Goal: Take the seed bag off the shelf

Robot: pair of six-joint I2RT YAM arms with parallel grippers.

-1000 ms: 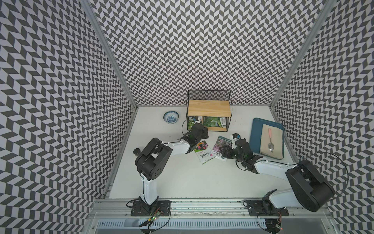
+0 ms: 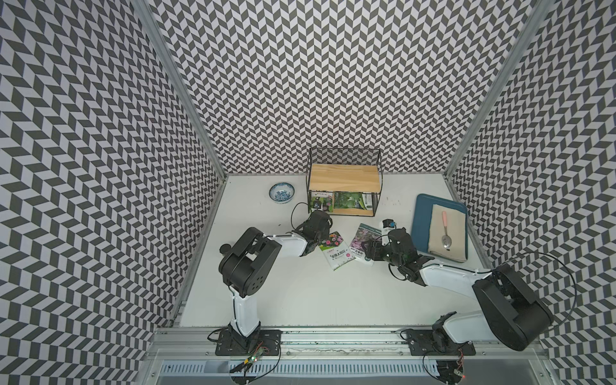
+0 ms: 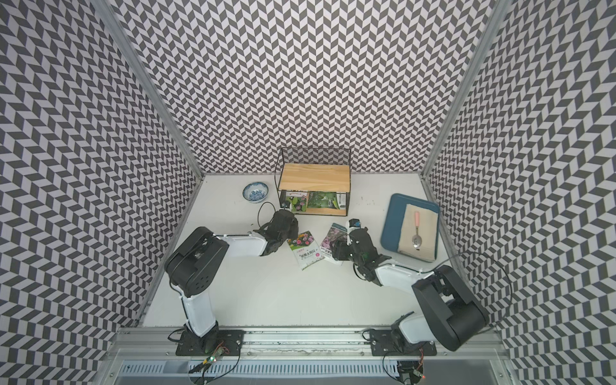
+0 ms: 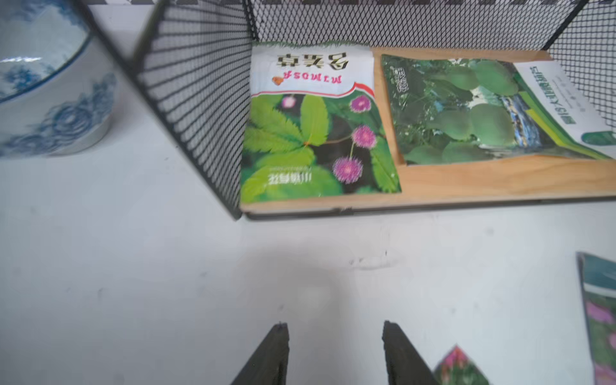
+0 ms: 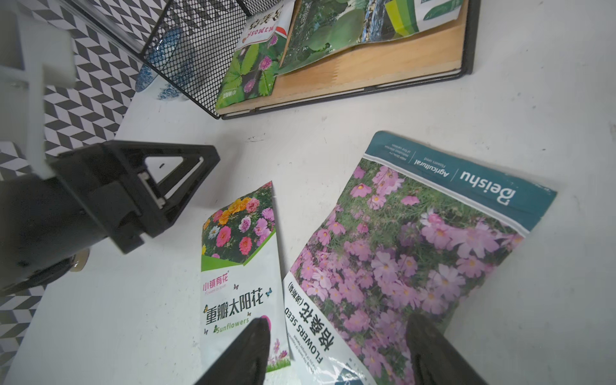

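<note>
Two seed bags lie on the lower wooden board of the shelf: a mimosa bag at the left and a green-leaf bag to its right. In front of the shelf my left gripper is part open, with bare table between its fingertips and the mimosa bag further off. On the table rest a sunflower seed bag and a pink-flower seed bag. Over the near end of the pink-flower bag, my right gripper stands open and holds nothing.
A blue-and-white bowl stands left of the shelf's mesh side. At the right, a blue tray carries a cloth and a spoon. The front of the table is clear.
My left gripper has shifted left, so more of the mimosa bag shows in the top left view. The right arm is almost still, and the bags lie where they were.
</note>
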